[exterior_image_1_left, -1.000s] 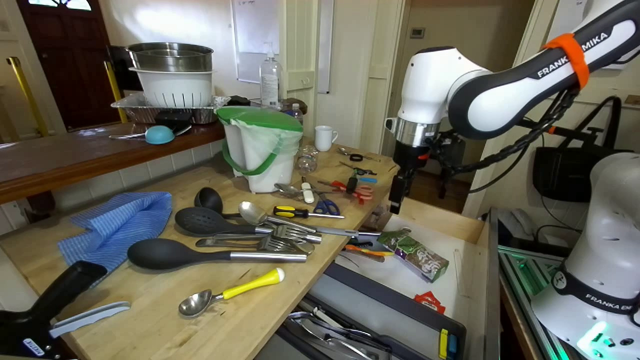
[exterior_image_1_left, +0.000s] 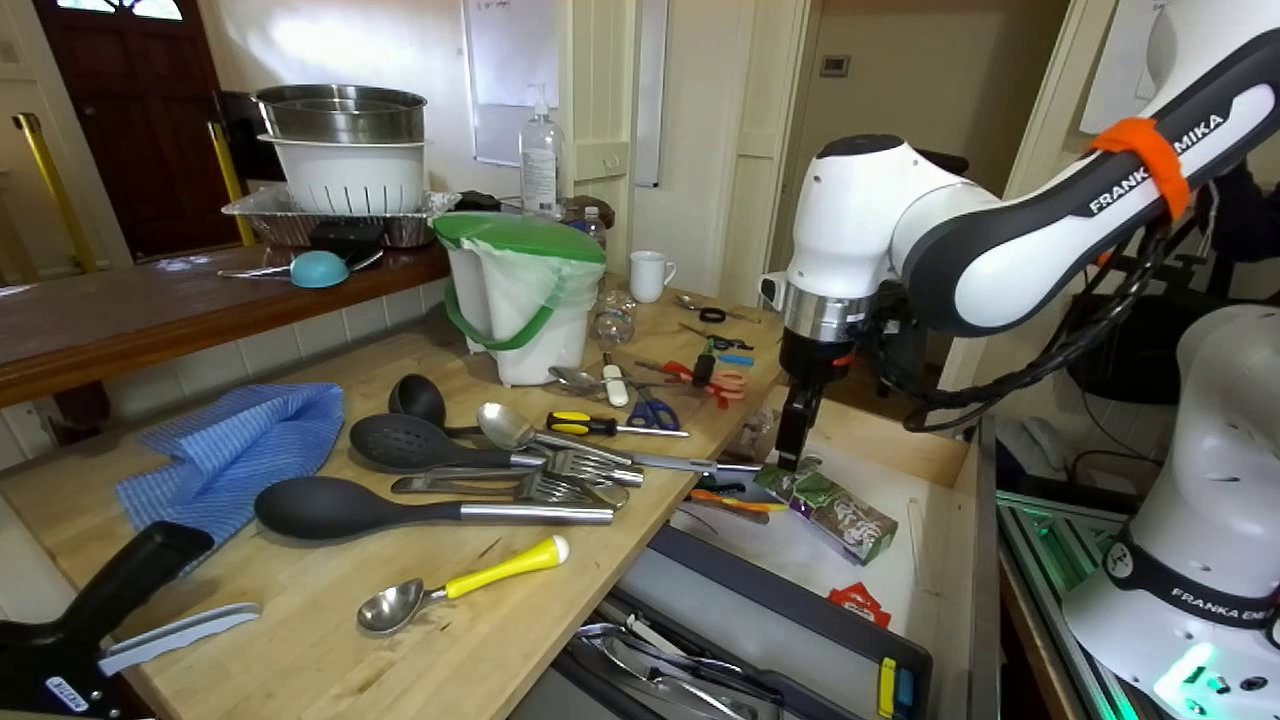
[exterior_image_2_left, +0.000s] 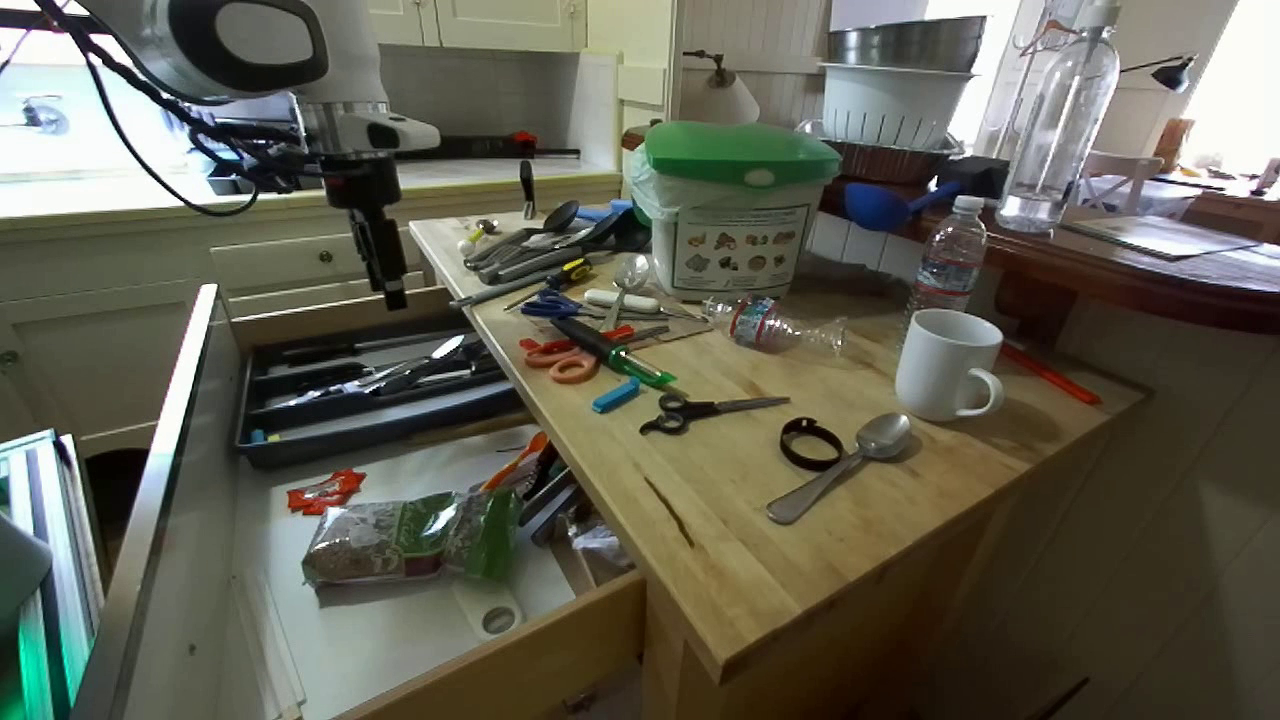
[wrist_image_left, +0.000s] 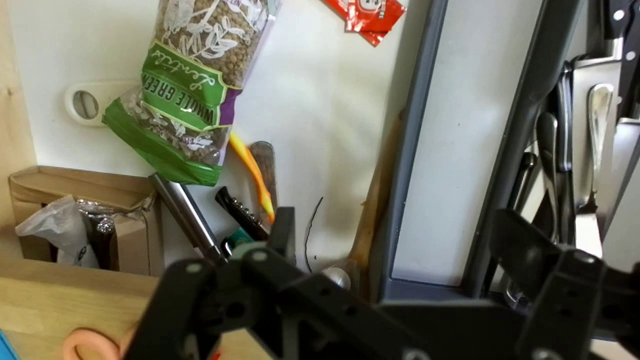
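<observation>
My gripper hangs open over the pulled-out drawer, its two black fingers wide apart with nothing held. Seen from above, one finger stands near the loose tools and the other over the cutlery tray (wrist_image_left: 414, 120). Farther up in the wrist view lies a bag of green lentils (wrist_image_left: 192, 84) on the white drawer floor. Beside its lower end are an orange-yellow handle (wrist_image_left: 252, 171), a black corkscrew-like tool (wrist_image_left: 240, 213) and a metal tube (wrist_image_left: 186, 213). Red packets (wrist_image_left: 372, 18) rest near the tray. In exterior view 2 the gripper (exterior_image_2_left: 393, 300) is above the tray's knives and cutlery.
The wooden counter (exterior_image_1_left: 480, 648) beside the drawer carries ladles, scissors, a screwdriver (exterior_image_1_left: 612, 425), a white mug (exterior_image_2_left: 948, 364) and a green-lidded bin (exterior_image_2_left: 738, 210). The drawer's side wall (exterior_image_2_left: 156, 504) rises along its outer edge. Bare floor shows around the lentil bag.
In exterior view 1 the arm has come down, so the gripper sits lower and nearer the drawer. Objects on the counter and in the drawer look unmoved.
</observation>
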